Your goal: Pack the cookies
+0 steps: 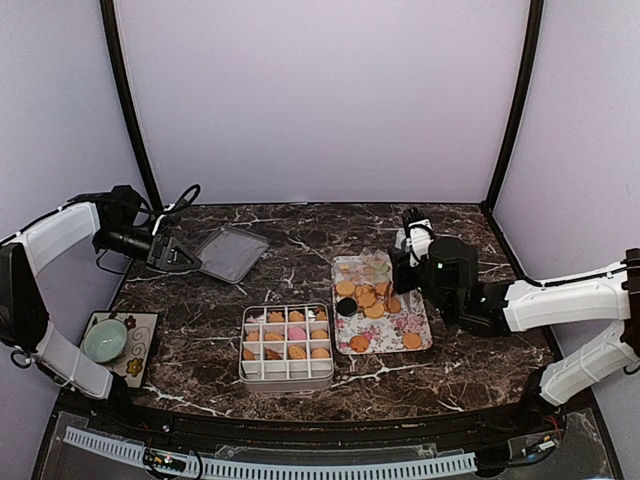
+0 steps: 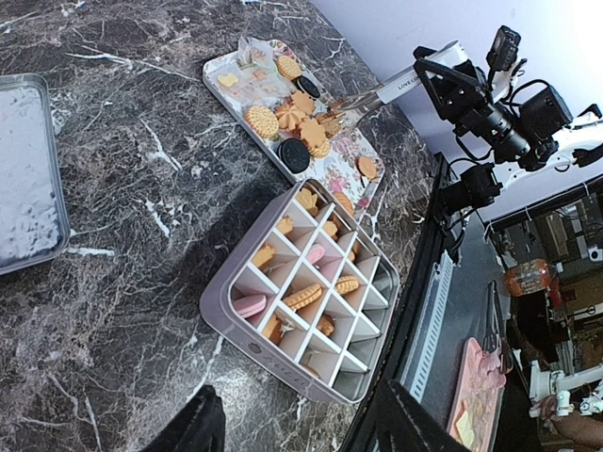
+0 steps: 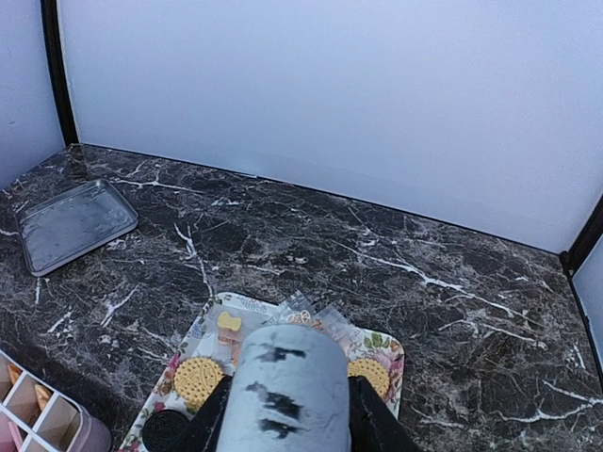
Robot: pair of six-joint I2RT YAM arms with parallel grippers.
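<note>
My right gripper [image 1: 404,250] is shut on tongs with a pale printed handle; in the right wrist view the blunt handle end [image 3: 287,377] fills the space between the fingers. The tongs point down into the flowered cookie tray [image 1: 400,340], among piled cookies [image 2: 290,115]. Whether their tips grip a cookie, I cannot tell. A divided box [image 1: 286,385] left of the tray holds cookies in many compartments, while its front row looks empty. At the far left, my left gripper hangs part open and empty.
An empty metal tray [image 1: 232,255] lies at the back left. A green bowl [image 1: 105,340] rests on a patterned tray at the front left. Clear bags [image 3: 316,315] lie at the tray's back edge. The marble between the metal tray and box is bare.
</note>
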